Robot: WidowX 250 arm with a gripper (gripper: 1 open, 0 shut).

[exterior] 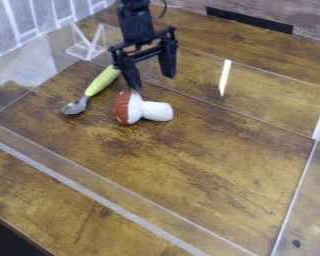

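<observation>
My black gripper [144, 70] hangs at the top centre, its two fingers apart, just above and behind a toy mushroom [153, 110] with a red-brown cap and white stem, lying on its side. Nothing shows between the fingers. A silver spoon with a pale green handle [103, 81] lies left of the gripper, near the left side.
The wooden floor of the workspace [216, 170] is clear to the right and front. Clear plastic walls edge it at left, front and right. A small white rack [85, 45] stands at the back left.
</observation>
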